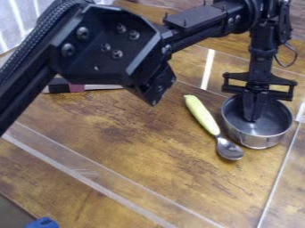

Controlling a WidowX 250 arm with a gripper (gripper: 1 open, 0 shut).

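Note:
My black gripper [255,103] points straight down into a steel pot [259,134] at the right of the view, its fingertips low inside the pot. The fingers look shut, with nothing clearly visible between them. Left of the pot lies a spoon [229,150] with a pale yellow elongated handle.
A cleaver-like knife [67,87] lies at the upper left, mostly behind the arm. A blue object [41,223] is at the lower left corner. The wooden table [119,160] is clear in the lower middle.

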